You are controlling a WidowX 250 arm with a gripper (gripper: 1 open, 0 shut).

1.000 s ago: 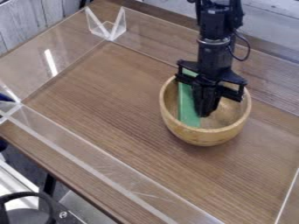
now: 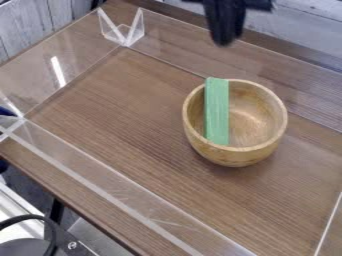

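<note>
A wooden bowl [image 2: 254, 130] sits on the wooden table right of centre, with a long green bar [image 2: 217, 110] lying inside along its left side, one end resting up at the rim. My gripper [image 2: 222, 30] is a dark, blurred shape at the top edge, above and apart from the bowl, mostly out of frame; whether it is open or shut cannot be made out.
A clear, V-shaped plastic piece [image 2: 123, 28] stands at the upper left, near the table's back edge. The left and front of the wooden table [image 2: 120, 120] are clear. Dark cables and white hardware show at the lower left corner.
My gripper has risen from inside the bowl to the top of the view. The green bar remains in the bowl, now uncovered.
</note>
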